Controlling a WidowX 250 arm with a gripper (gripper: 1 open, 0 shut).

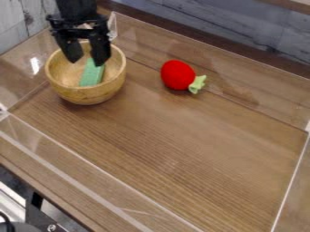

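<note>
My black gripper (80,41) is at the top left, over the back part of a wooden bowl (85,91). A green object (92,74) lies inside the bowl, just below the gripper. The gripper appears open; nothing shows held in it.
A red strawberry-like object (179,75) with a pale green top lies to the right of the bowl. The wooden table (194,163) is bare across the front and right.
</note>
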